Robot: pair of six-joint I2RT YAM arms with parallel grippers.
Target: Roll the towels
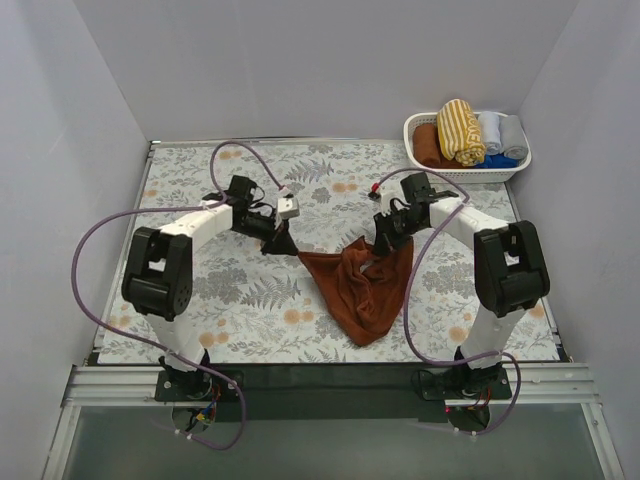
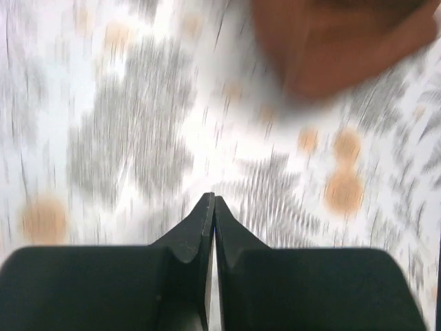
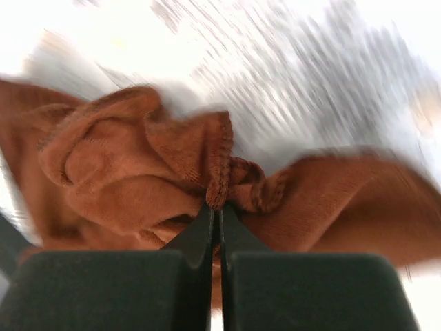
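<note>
A brown towel lies crumpled and spread on the patterned cloth, its left corner drawn out toward the left arm. My left gripper is close to that corner in the top view. In the left wrist view the left gripper is shut with nothing showing between its tips, and the towel appears blurred beyond them. My right gripper is shut on a gathered edge of the towel, which bunches up at its tips. From above, the right gripper covers part of the towel's upper side.
A white basket with several rolled towels, among them a yellow striped one, stands at the back right. The left side of the patterned cloth is free. Purple cables loop over both arms.
</note>
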